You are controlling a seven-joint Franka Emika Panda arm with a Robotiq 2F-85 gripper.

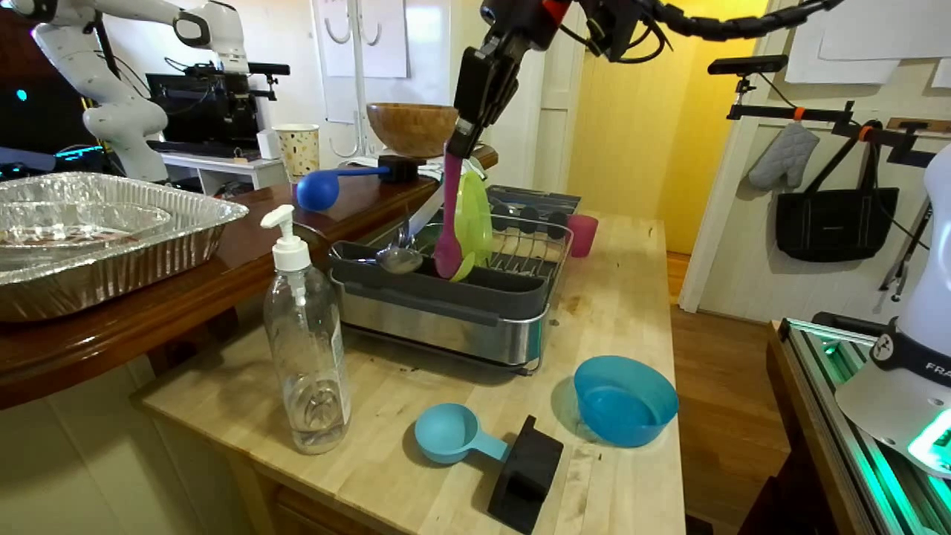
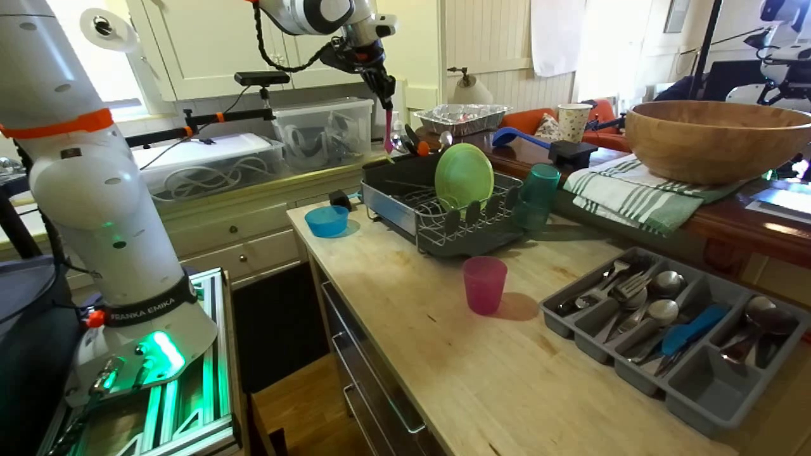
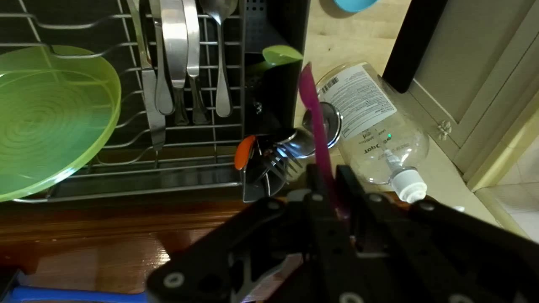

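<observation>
A magenta spoon (image 1: 447, 236) hangs bowl-down from my gripper (image 1: 456, 147), which is shut on the end of its handle. In exterior view 1 the bowl shows in front of the green plate, over the utensil trough (image 1: 428, 287) of the dish rack. Seen from the wrist, the spoon (image 3: 318, 121) runs up from between the fingers, beside the trough's edge. A light green utensil (image 3: 281, 54) stands in the trough, with a fork (image 3: 281, 162) and other metal pieces at its near end. The gripper (image 2: 388, 105) is above the rack's far end in exterior view 2.
The green plate (image 2: 462, 176) stands upright in the rack. A pump bottle (image 1: 307, 365), blue bowl (image 1: 624, 401) and blue scoop (image 1: 448, 433) sit near the rack. Right of the pink cup (image 2: 485, 285) in exterior view 2 lies a cutlery tray (image 2: 730, 399). Tabletop between them is mostly clear.
</observation>
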